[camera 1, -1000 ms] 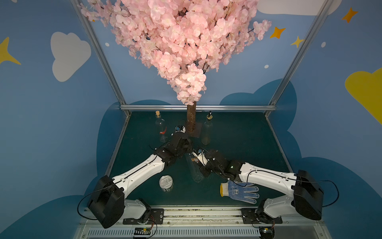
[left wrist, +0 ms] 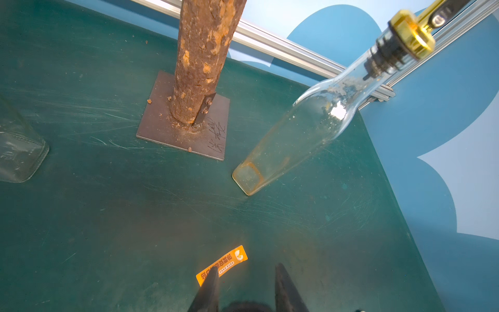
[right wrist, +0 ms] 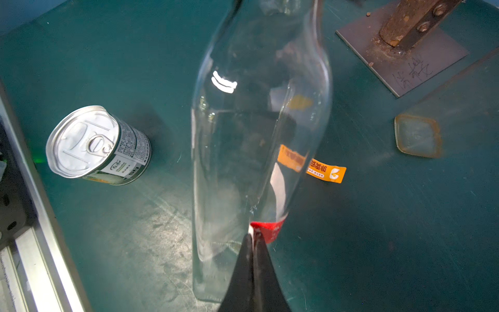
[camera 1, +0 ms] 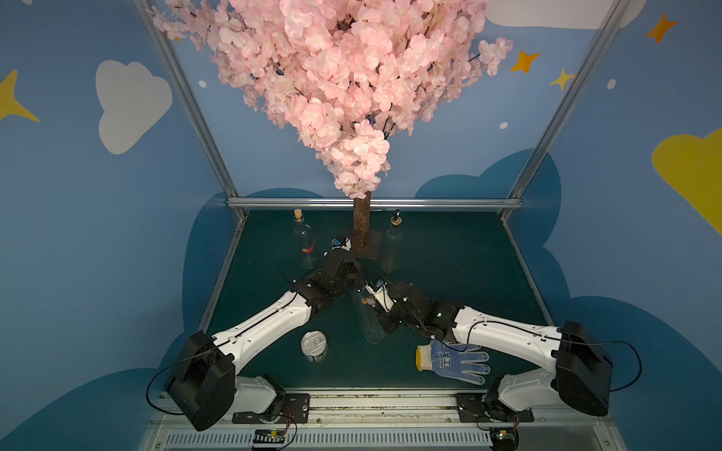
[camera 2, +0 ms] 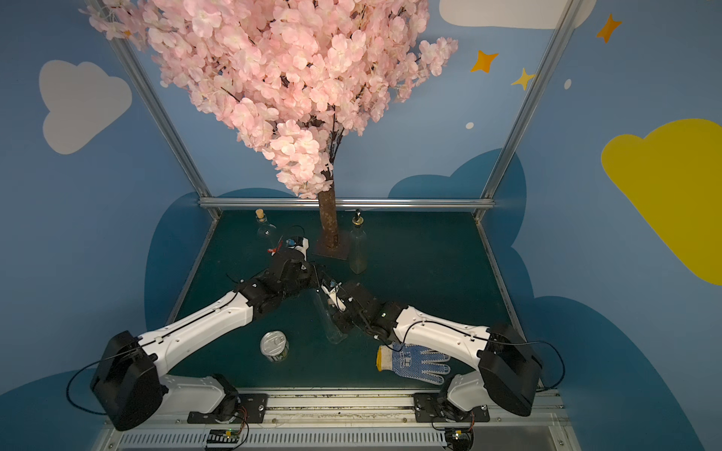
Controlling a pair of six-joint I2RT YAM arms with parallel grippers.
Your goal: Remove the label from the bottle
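The clear glass bottle [right wrist: 228, 171] fills the middle of the right wrist view, its base low and its neck cut off at the top edge. My left gripper is shut on its upper end; a dark rounded part shows between the fingers at the bottom of the left wrist view. A red-and-white label [right wrist: 268, 230] sits low on the bottle's side, its pale strip standing curled upward. At that red edge, my right gripper is shut, fingertips together, with the label's thin edge between them.
An orange sticker [left wrist: 222, 265] lies flat on the table. A gold-topped bottle [left wrist: 312, 124] and the tree's base plate [left wrist: 150, 114] stand behind. In front are a can [camera 1: 313, 344] and a blue glove [camera 1: 455, 362]; a corked bottle [camera 1: 304, 236] is back left.
The right gripper has shifted very slightly against the bottle. The left arm and the bottle look unmoved.
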